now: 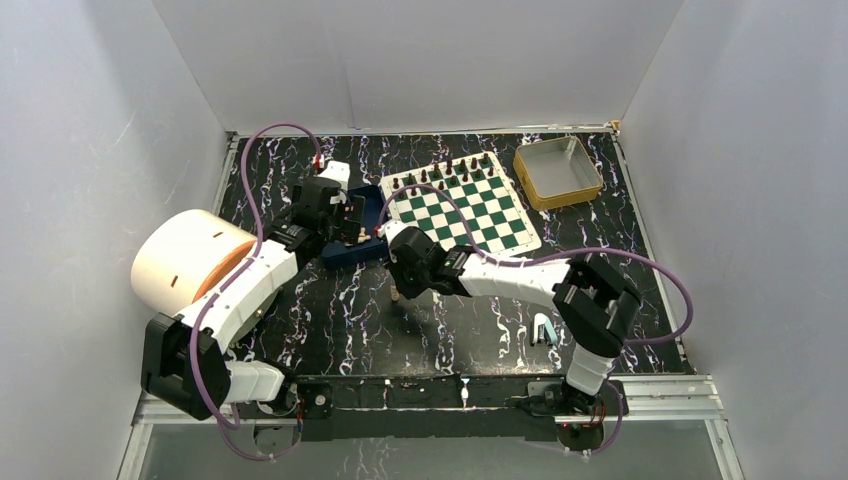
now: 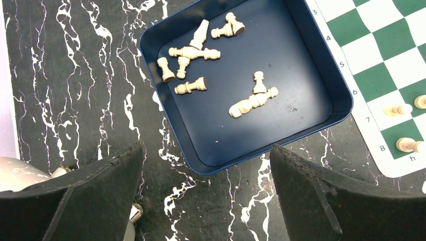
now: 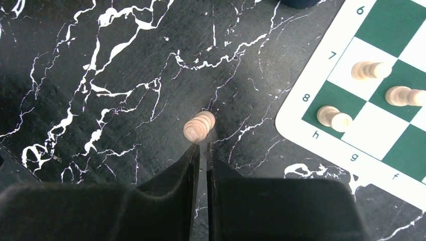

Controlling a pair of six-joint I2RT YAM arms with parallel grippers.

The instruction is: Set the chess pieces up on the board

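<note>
The green-and-white chessboard (image 1: 468, 212) bears dark pieces (image 1: 452, 181) along its far side. A few pale pieces stand at its near left corner, including one on the h8 square. A pale piece (image 3: 199, 126) stands upright on the marble table, off the board. My right gripper is just beside it, its fingertips drawn together with only a narrow slit and nothing visible between them. Over the navy tray (image 2: 296, 50), my left gripper is wide open and empty. Several pale pieces (image 2: 195, 52) lie on their sides in that tray.
A yellow-rimmed box (image 1: 557, 172) sits at the back right. Small pale-blue and black items (image 1: 543, 330) rest at the front right. A large cream cylinder (image 1: 195, 265) stands at the left. The table's front middle is clear.
</note>
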